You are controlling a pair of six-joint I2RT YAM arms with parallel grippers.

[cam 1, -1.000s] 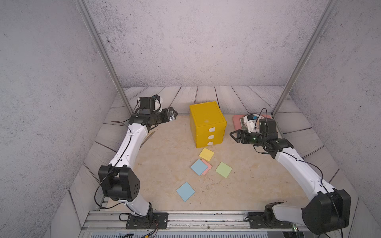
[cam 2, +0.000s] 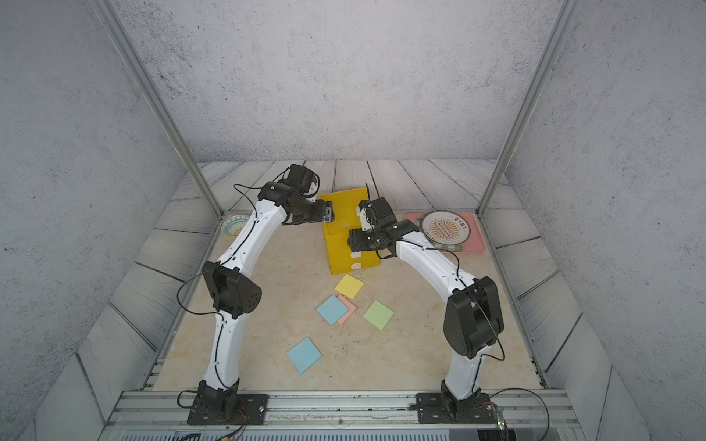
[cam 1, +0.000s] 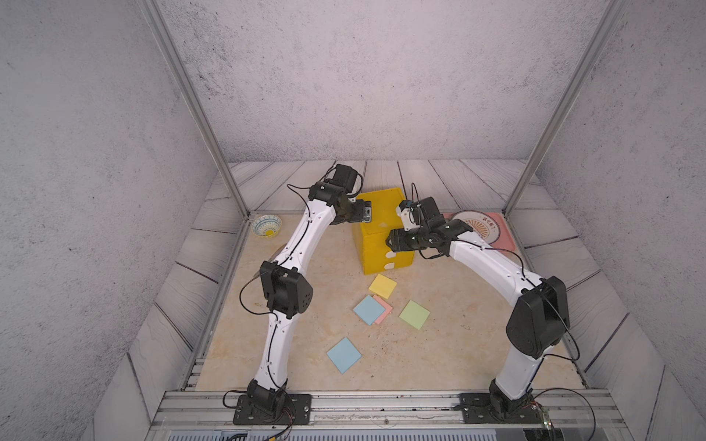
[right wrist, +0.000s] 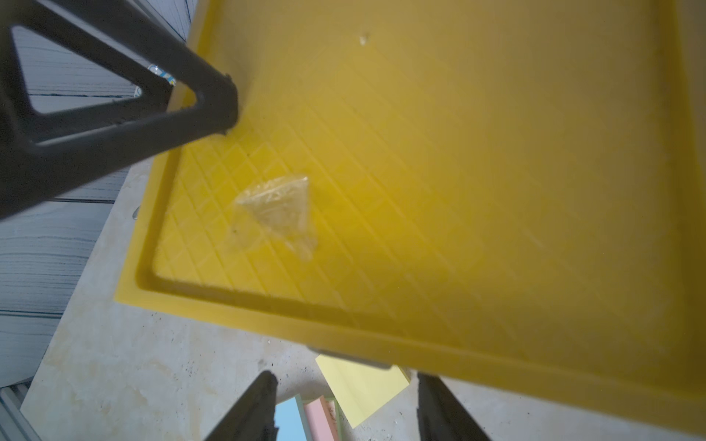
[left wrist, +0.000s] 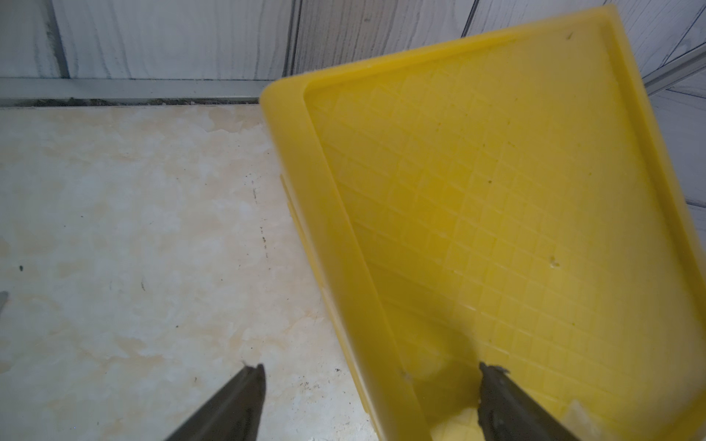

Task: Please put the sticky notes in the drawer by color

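A yellow drawer cabinet (cam 1: 381, 197) stands at the back centre, white handles (cam 1: 389, 266) on its front. Open, my left gripper (cam 1: 367, 211) is over the cabinet's upper left side; in the left wrist view its fingertips (left wrist: 246, 389) straddle the top's edge. My right gripper (cam 1: 392, 240) is at the upper front, hiding the top handle, its fingers (right wrist: 257, 400) apart with nothing seen between them. On the table in front lie a yellow note pad (cam 1: 382, 286), a blue pad (cam 1: 369, 310) partly over a pink pad (cam 1: 385, 311), a green pad (cam 1: 414, 314) and another blue pad (cam 1: 344, 355).
A patterned bowl (cam 1: 266, 225) sits at the back left. At the back right, a plate (cam 1: 478, 224) rests on a pink mat (cam 1: 506, 236). Bare table lies left and right of the pads.
Both arms have swung inward to the cabinet: the left gripper from its left side to the top edge, the right one leftward to the front. Cabinet and pads have stayed put.
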